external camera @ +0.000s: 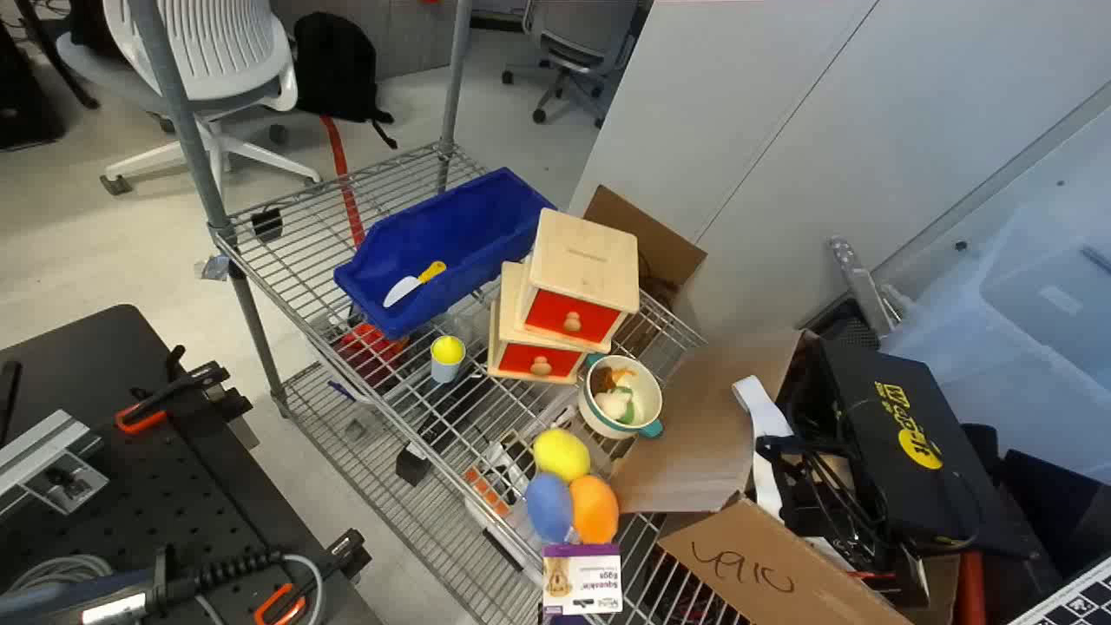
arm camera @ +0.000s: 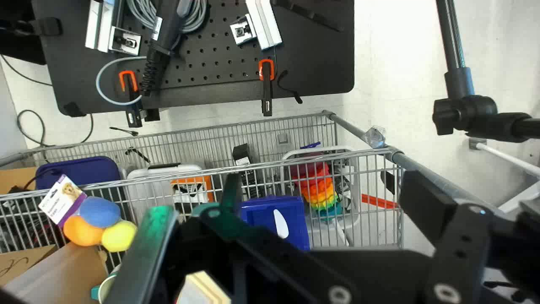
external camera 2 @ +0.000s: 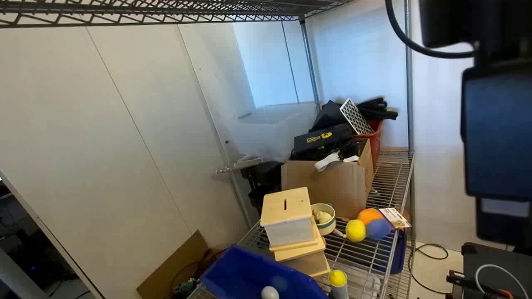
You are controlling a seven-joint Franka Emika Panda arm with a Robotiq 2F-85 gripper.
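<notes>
In the wrist view my gripper stands open, its dark fingers [arm camera: 152, 238] spread wide with nothing between them. Behind them part of a blue bin [arm camera: 298, 228] shows; the gripper body hides much of the shelf. Exterior view 1 has the whole bin [external camera: 479, 229] on the wire shelf, a white spatula with a yellow handle [external camera: 432, 271] inside. Beside it are two stacked wooden boxes [external camera: 585, 250] with red drawers, a small cup [external camera: 447, 366] topped by a yellow ball, and a bowl [external camera: 643, 421] of toys. Yellow, orange and blue squeaky eggs [external camera: 562, 455] lie nearer the front.
A cardboard box [external camera: 719, 417] full of cables and a black case [external camera: 885, 427] crowds the shelf's right end. A black pegboard table [arm camera: 217, 61] stands across a gap from the shelf. Metal posts [arm camera: 425, 169] rise at the shelf corners, and an upper shelf [external camera 2: 174, 12] hangs overhead.
</notes>
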